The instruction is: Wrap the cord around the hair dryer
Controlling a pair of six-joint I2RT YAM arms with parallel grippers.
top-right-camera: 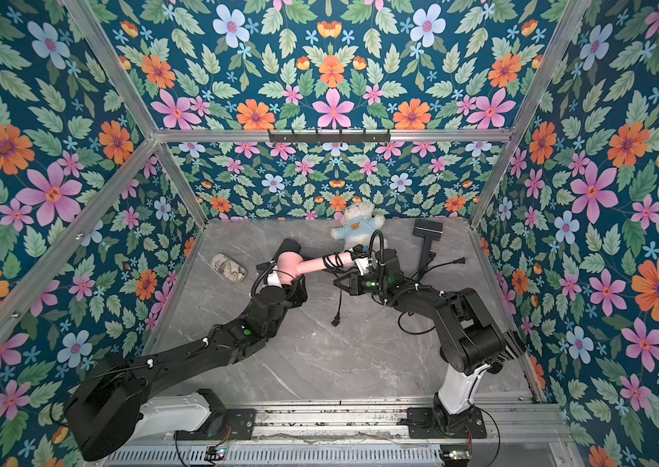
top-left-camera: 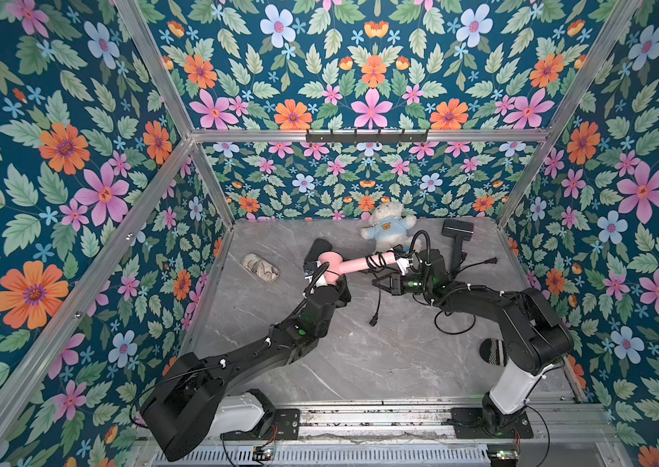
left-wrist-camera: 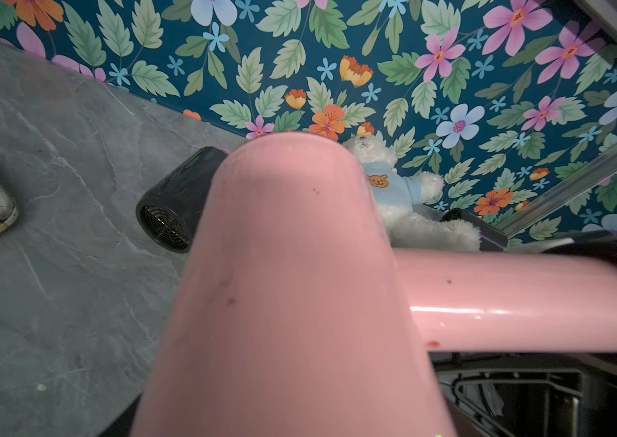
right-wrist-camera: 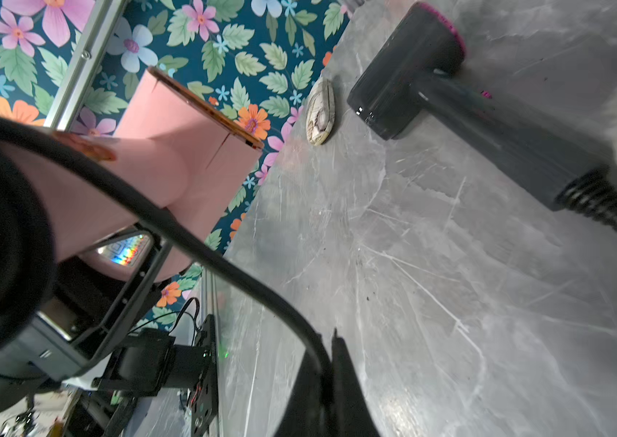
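Note:
A pink hair dryer [top-left-camera: 329, 267] is held off the table, its barrel filling the middle of the left wrist view. My left gripper [top-left-camera: 335, 286] is closed around that barrel; its fingers are mostly hidden behind it. Several loops of the black cord [top-left-camera: 378, 262] circle the handle. From there the cord [right-wrist-camera: 250, 285] runs across the right wrist view to my right gripper, which is shut on it beside the handle's end. A plug [top-left-camera: 374, 320] hangs at the middle of the table.
A dark grey hair dryer [right-wrist-camera: 498, 138] lies behind the pink one, near a white teddy bear [top-left-camera: 389, 227]. At the back right is another dark handled item [top-left-camera: 458, 233]. A patterned glasses case [top-left-camera: 259, 267] lies left. The front middle of the table is clear.

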